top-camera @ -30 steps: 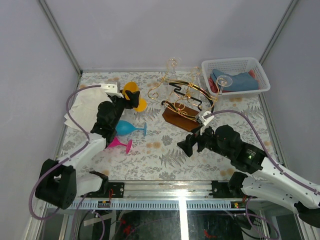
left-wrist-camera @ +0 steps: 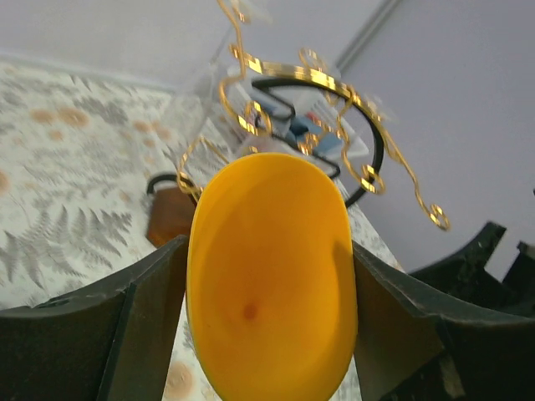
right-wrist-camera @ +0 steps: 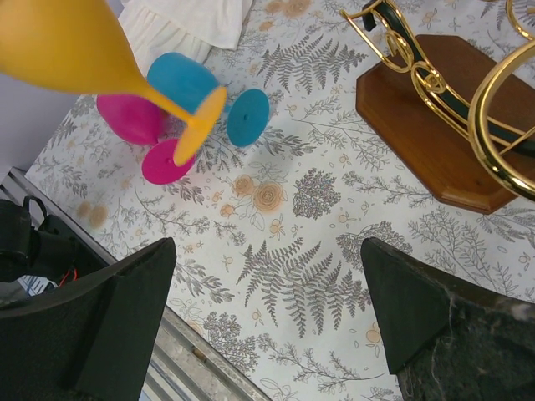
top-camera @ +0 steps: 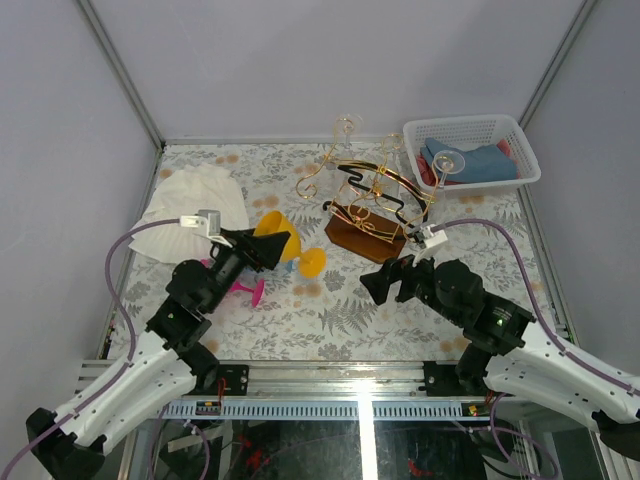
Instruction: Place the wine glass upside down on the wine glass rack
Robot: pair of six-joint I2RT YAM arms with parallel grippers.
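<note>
Off the table, a yellow wine glass (top-camera: 283, 233) is held by my left gripper (top-camera: 283, 250), which is shut on its bowl. In the left wrist view the bowl (left-wrist-camera: 272, 276) fills the space between the fingers. The right wrist view shows its stem and base (right-wrist-camera: 201, 125) pointing toward the table's middle, tilted slightly down. The gold wire rack (top-camera: 375, 200) on its wooden base (top-camera: 362, 236) stands to the right, apart from the glass. Several clear glasses are at the rack. My right gripper (top-camera: 388, 288) is open and empty in front of the rack (right-wrist-camera: 468, 92).
A blue glass (right-wrist-camera: 188, 79) and a pink glass (right-wrist-camera: 129, 117) lie on the table below the left arm. A white cloth (top-camera: 200, 200) is at the left. A white basket (top-camera: 480, 135) with cloths stands back right. The front middle of the table is clear.
My left gripper has carried the yellow glass to the right and toward the front, now over the blue glass. My right arm has shifted a little.
</note>
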